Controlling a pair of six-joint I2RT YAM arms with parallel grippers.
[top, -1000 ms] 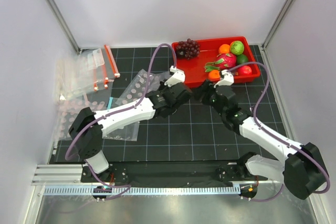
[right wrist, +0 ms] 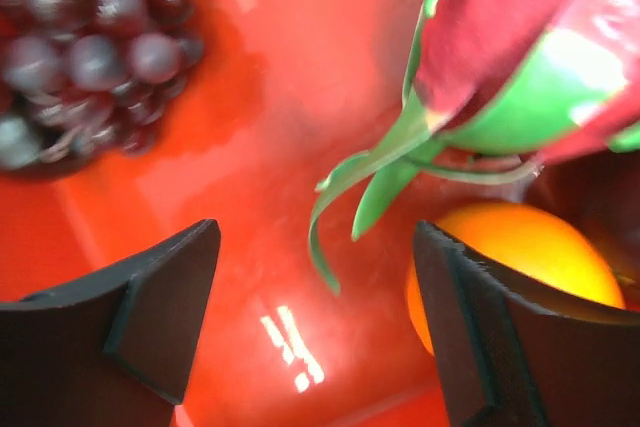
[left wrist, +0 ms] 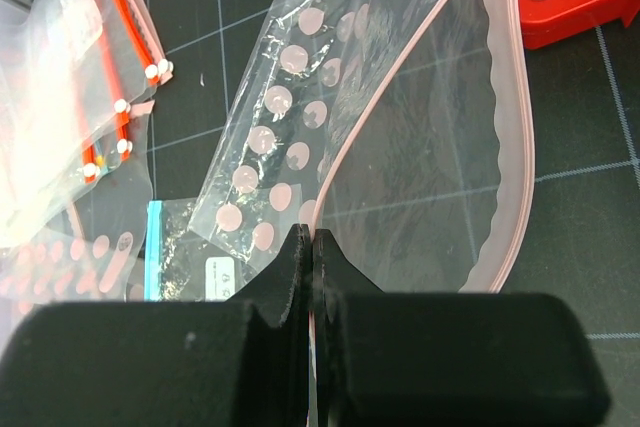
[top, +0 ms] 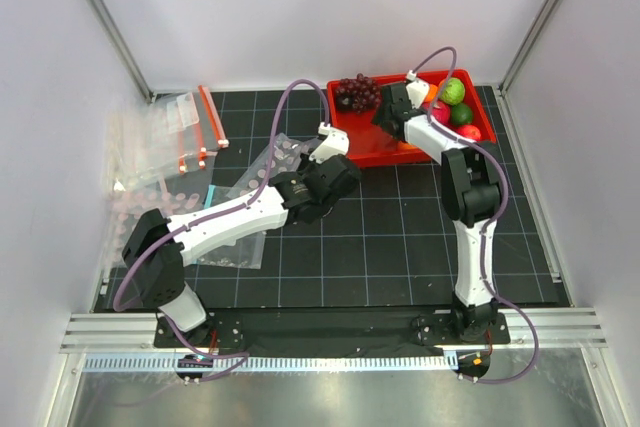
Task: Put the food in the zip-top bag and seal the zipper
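My left gripper is shut on the pink-edged rim of a clear zip top bag (left wrist: pixel 520 162). The bag's mouth gapes to the right of the fingers, its far rim curving away. Over the red tray, my right gripper is open with nothing between its fingers. Just beyond them in the right wrist view are green leaf tips of the dragon fruit (right wrist: pixel 520 57). An orange (right wrist: pixel 540 247) lies by the right finger, and dark grapes (right wrist: pixel 90 42) sit at the upper left. From above, the right arm partly covers the dragon fruit (top: pixel 440 112).
The red tray (top: pixel 372 154) also holds a green round fruit (top: pixel 452 91), an avocado (top: pixel 461 114) and a red fruit (top: pixel 468 133). More clear bags with orange zippers (top: pixel 212 115) lie at left. Bare dark mat (top: pixel 370 247) stretches in front of the tray.
My right arm has swung from in front of the tray to over its middle, by the dragon fruit. My left arm shifted slightly.
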